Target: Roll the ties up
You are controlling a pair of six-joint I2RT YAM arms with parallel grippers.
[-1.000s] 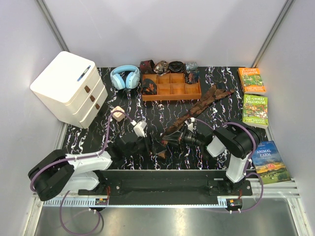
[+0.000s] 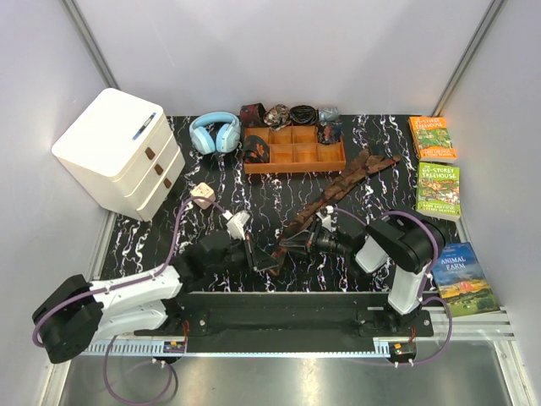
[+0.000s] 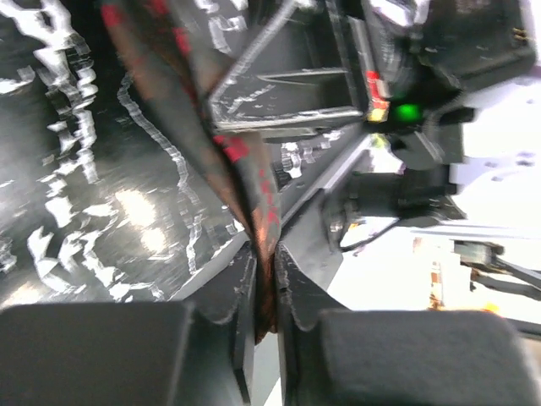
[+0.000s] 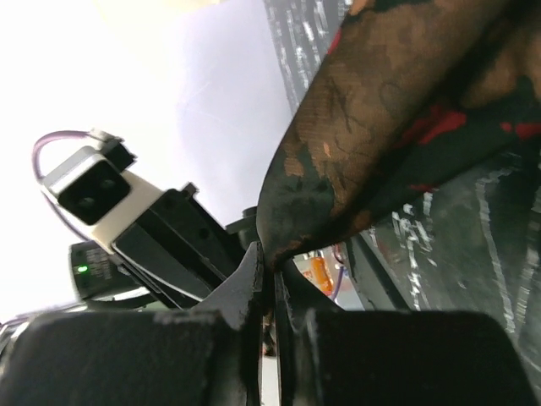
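A brown tie with dark green and red patches (image 2: 325,200) runs diagonally over the dark marbled table, from its far ends near the orange organizer down to both grippers at the front. In the left wrist view, the narrow folded end of the tie (image 3: 265,245) goes between the fingers of my left gripper, which is shut on it. My right gripper is shut on an edge of the same tie (image 4: 338,135), a little further along; the cloth spreads up and right from its fingertips. In the top view the two grippers nearly touch.
An orange compartment organizer (image 2: 294,167) at the back has rolled ties in and behind it. Blue headphones (image 2: 215,133), a white drawer unit (image 2: 118,152) and a small pale block (image 2: 202,195) stand left. Books (image 2: 438,188) line the right edge.
The left arm shifted out to the left and toward the front, its gripper still by the tie's near end. The right arm and the tie's far part look unmoved.
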